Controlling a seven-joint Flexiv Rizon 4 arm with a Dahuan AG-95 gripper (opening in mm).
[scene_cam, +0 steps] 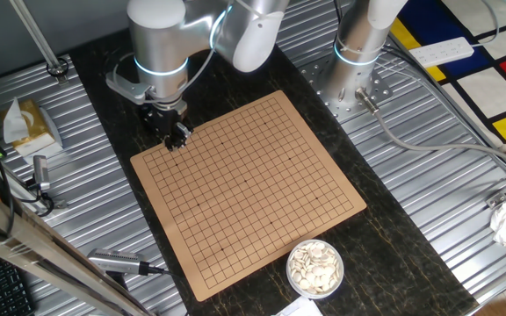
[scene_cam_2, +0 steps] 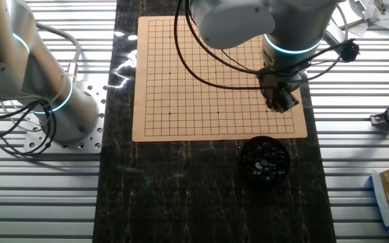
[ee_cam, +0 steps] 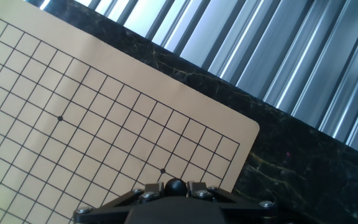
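A tan Go board (scene_cam: 170, 230) with a black grid lies on the dark marble tabletop, with no stones on it. My gripper (scene_cam: 179, 140) is over one corner region of the board; in the wrist view its fingertips are closed around a round black stone (ee_cam: 176, 187). That stone appears close to a dot of the grid, but its height above the board cannot be told. In the second exterior view a black bowl (scene_cam_2: 241, 166) full of black stones stands just off the board's edge, near my gripper. A clear bowl (scene_cam: 291, 279) of white stones (scene_cam: 316, 265) sits beyond the opposite edge.
A tissue box (scene_cam: 35, 132) and a small camera-like device (scene_cam: 117, 261) stand on the ribbed metal surface beside the marble. The arm's base (scene_cam: 351, 88) is on the other side. Bare marble (scene_cam_2: 171, 192) lies beside the black bowl.
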